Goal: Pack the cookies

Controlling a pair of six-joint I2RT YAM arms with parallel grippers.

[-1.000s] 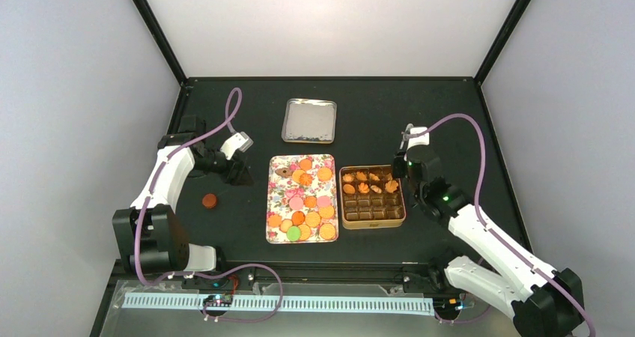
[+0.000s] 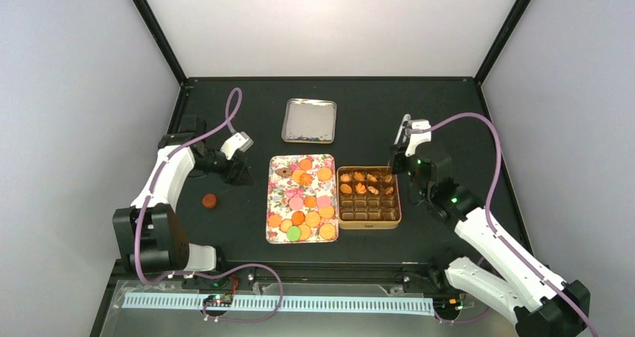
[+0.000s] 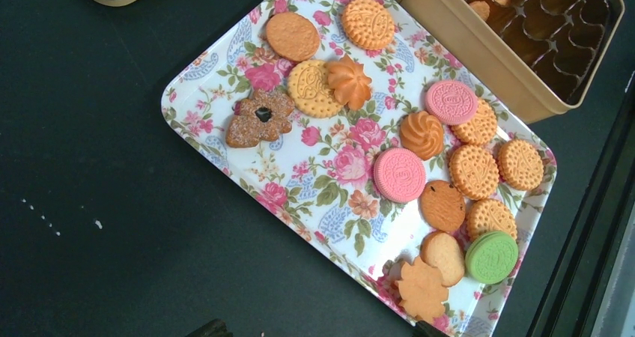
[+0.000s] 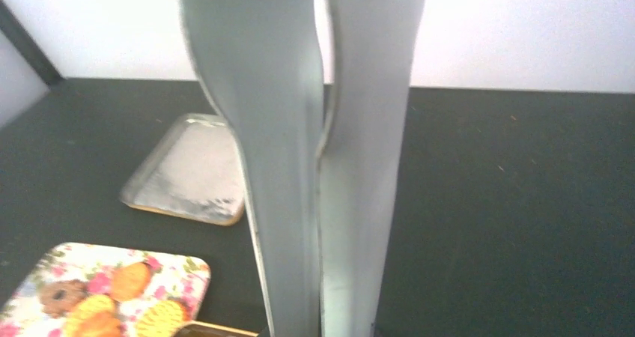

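Assorted cookies lie on the floral tray (image 2: 279, 195) at the table's middle; pink cookies (image 3: 399, 175) and a green cookie (image 3: 491, 257) are among them. The gold box (image 2: 369, 226) stands against its right side, with several cookies in the two far rows and bare compartments nearer the front. Left of the tray, my left gripper (image 2: 239, 178) is open and empty, its fingertips apart at the bottom of the left wrist view. My right gripper (image 2: 400, 132) is by the box's far right corner. It holds metal tongs, whose arms (image 4: 277, 157) look close together and partly overlap.
A silver lid (image 2: 310, 121) lies behind the tray. One round brown cookie (image 2: 210, 201) is alone on the black table below the left gripper. Bare table lies between the left arm and the tray.
The gold box has slid slightly left, closing the gap to the tray. My right arm has shifted, with the metal tongs it holds now looking different from above. The left arm is still.
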